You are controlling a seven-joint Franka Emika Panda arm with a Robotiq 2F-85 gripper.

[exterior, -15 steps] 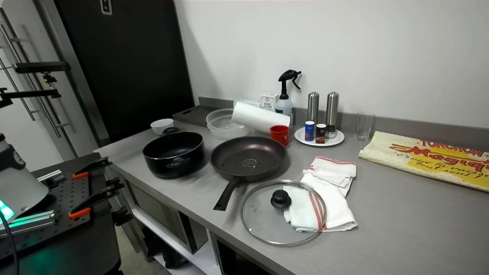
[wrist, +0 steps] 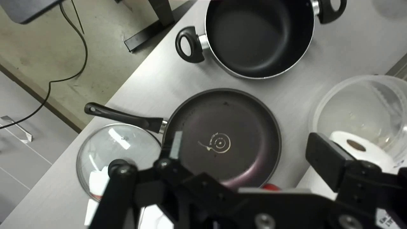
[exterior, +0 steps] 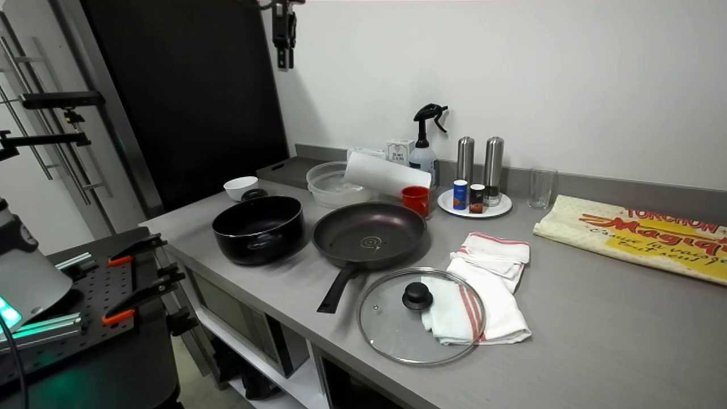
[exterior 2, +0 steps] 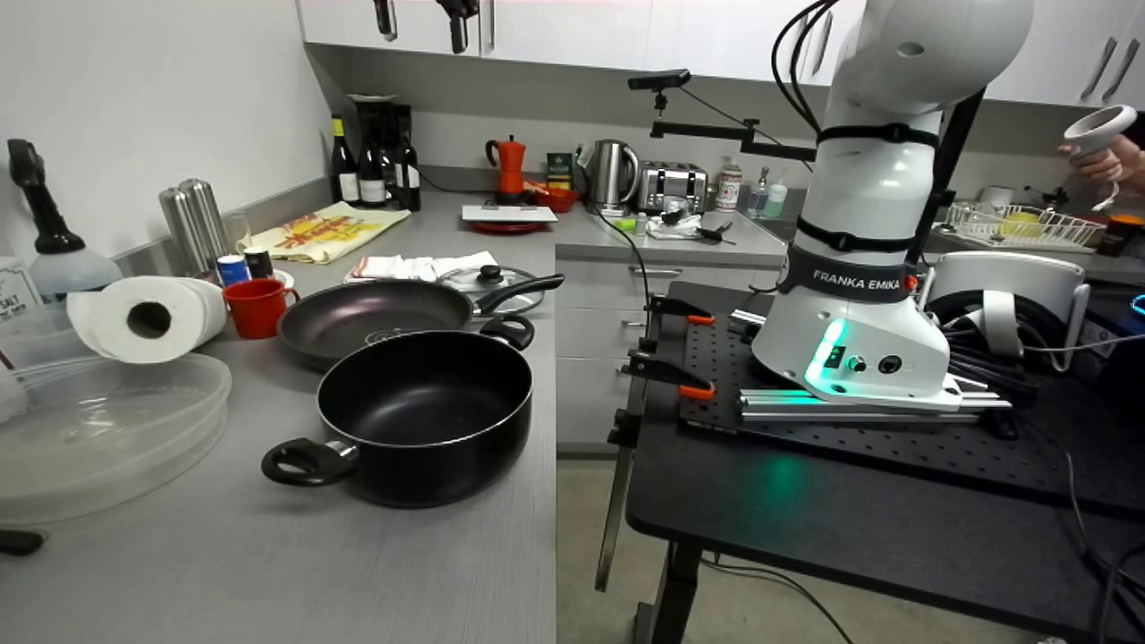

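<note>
My gripper is open, its two fingers wide apart with nothing between them. It hangs high above the counter, at the top edge of both exterior views. Below it in the wrist view lies the empty black frying pan [wrist: 202,126], handle toward the counter's front edge. Next to the pan, the empty black pot [exterior: 253,235] stands uncovered. A glass lid [exterior: 392,330] with a black knob [exterior: 417,296] rests partly over a white towel [exterior: 501,300] with red stripes. Behind the pan is a red mug [exterior 2: 258,309], mostly hidden in the wrist view.
A paper roll [exterior: 385,175] leans on clear plastic tubs [exterior: 331,197] near a spray bottle [exterior: 423,158]. Shakers stand on a white plate [exterior: 504,207], with an empty glass [exterior: 542,188] to the right. The counter's right front [exterior: 613,341] is bare.
In exterior view 1, the gripper has moved right and lower, from in front of the black panel to the panel's right edge. The objects on the counter have not moved.
</note>
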